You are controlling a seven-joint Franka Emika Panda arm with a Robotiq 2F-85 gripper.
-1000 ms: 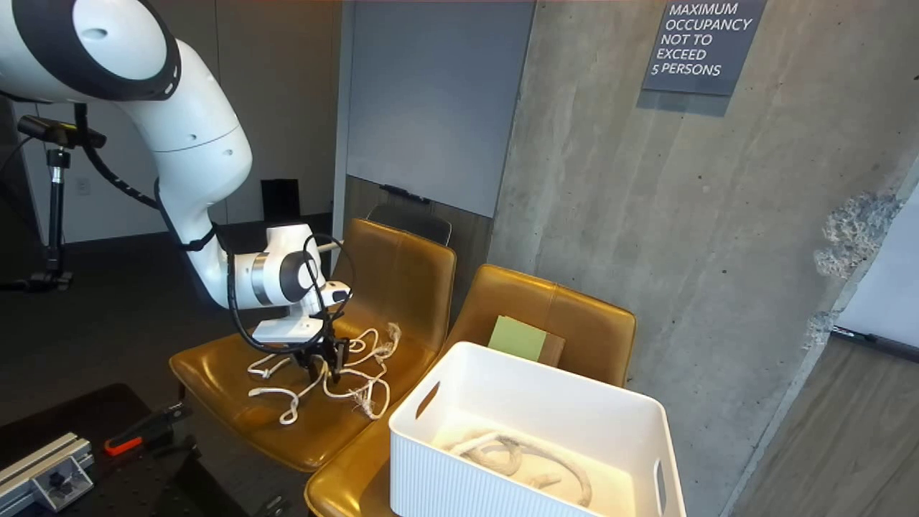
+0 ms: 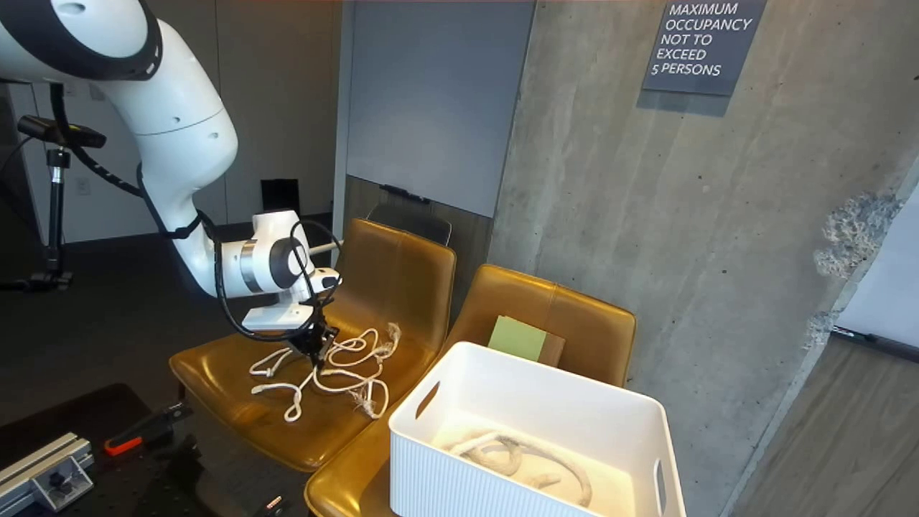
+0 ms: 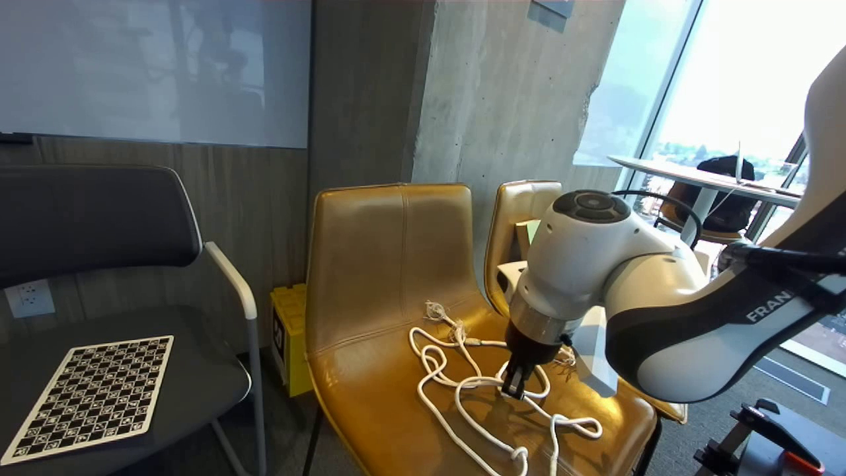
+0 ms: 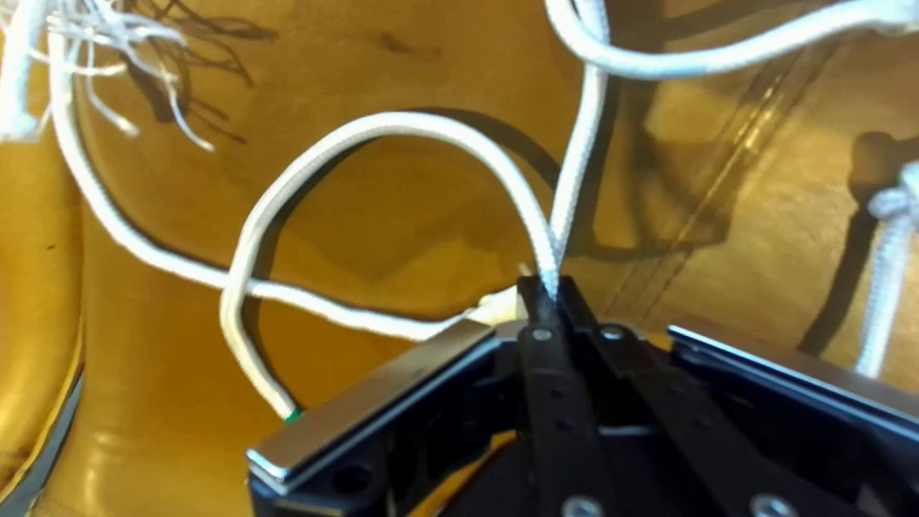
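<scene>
White rope lies in loose loops on the tan chair seat, with knots and frayed ends. Low over that chair is my gripper, its fingers closed on a bit of the rope. In the wrist view the pinched rope rises to the fingertips of the gripper and bends there. Exterior view 2 has the gripper pointing down among the coils of rope. The strand between the fingers is mostly hidden by them.
A white bin holding some rope stands on the neighbouring chair, beside a green book. The dark chair with a patterned board is off to the left in exterior view 2. A concrete wall stands behind.
The arm has shifted a little up and to the left in exterior view 1. The fingers have closed on the rope, and the rope near them has moved slightly.
</scene>
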